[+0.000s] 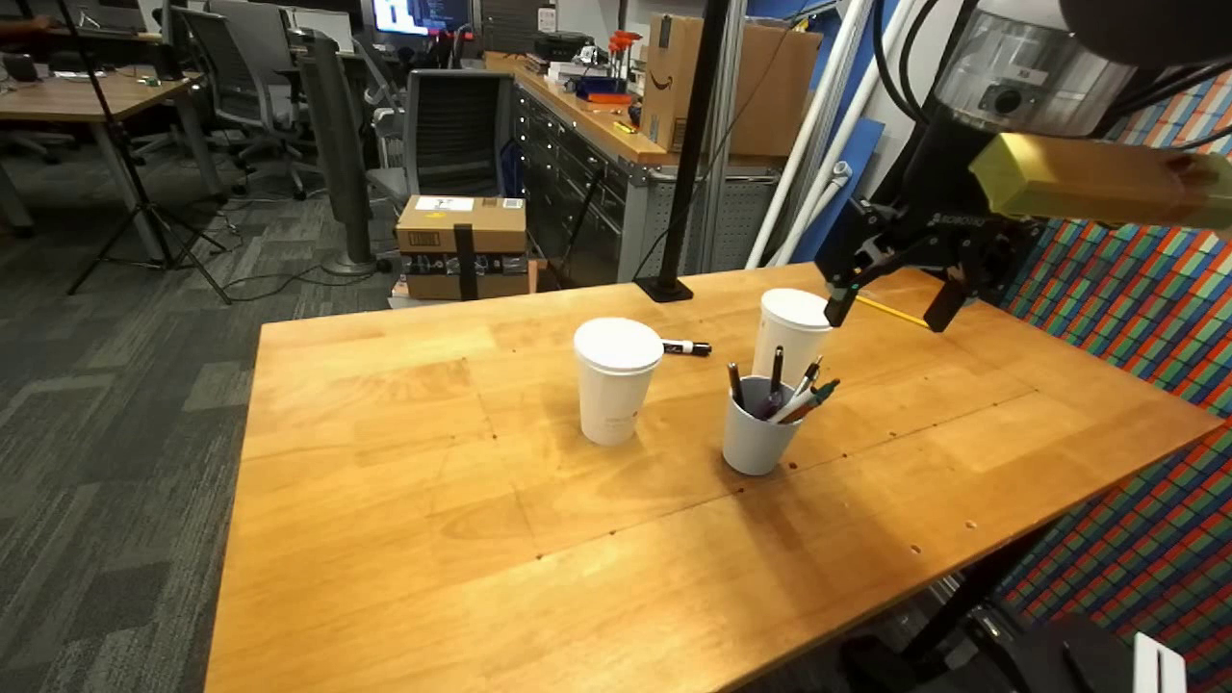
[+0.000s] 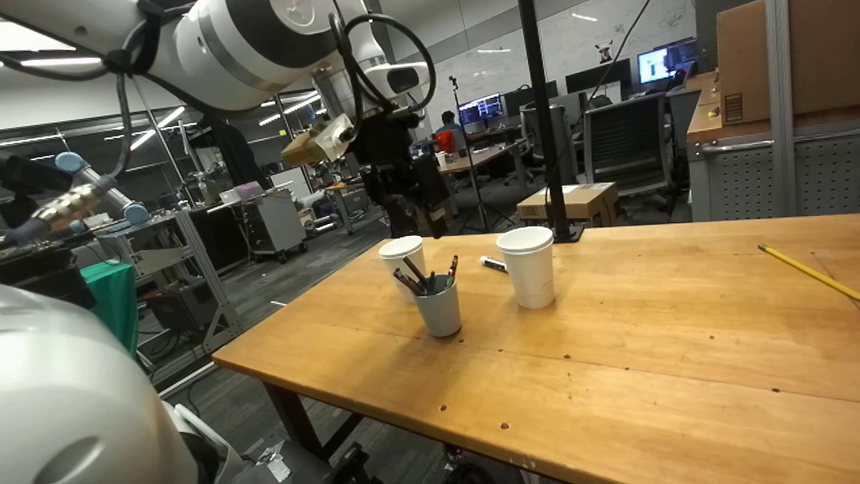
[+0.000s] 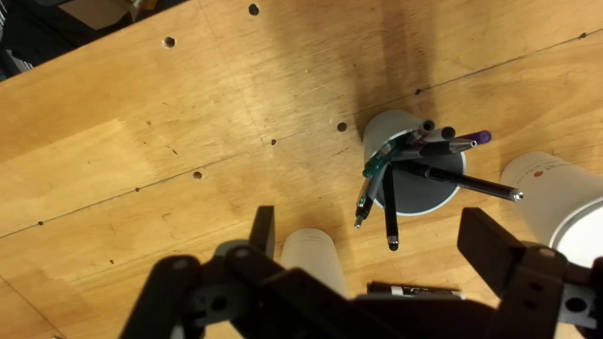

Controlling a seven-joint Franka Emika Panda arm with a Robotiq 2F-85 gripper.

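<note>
My gripper (image 1: pixel 886 324) hangs open above the table, with a wide empty gap between its fingers. In the wrist view, a grey cup (image 3: pixel 427 198) full of several pens (image 3: pixel 459 180) stands just ahead of the fingers. Two white paper cups with white tops flank it in exterior view 1: one cup (image 1: pixel 613 393) on the left, the other cup (image 1: pixel 790 329) behind and to the right. A dark marker (image 3: pixel 415 290) with a white band lies on the table between the paper cups, partly covered by the gripper in the wrist view.
A yellow pencil (image 2: pixel 810 271) rests on the wooden table (image 2: pixel 677 387), away from the cups. A black post (image 2: pixel 548 129) rises from the table's edge behind the marker. Broad bare wood surrounds the group of cups.
</note>
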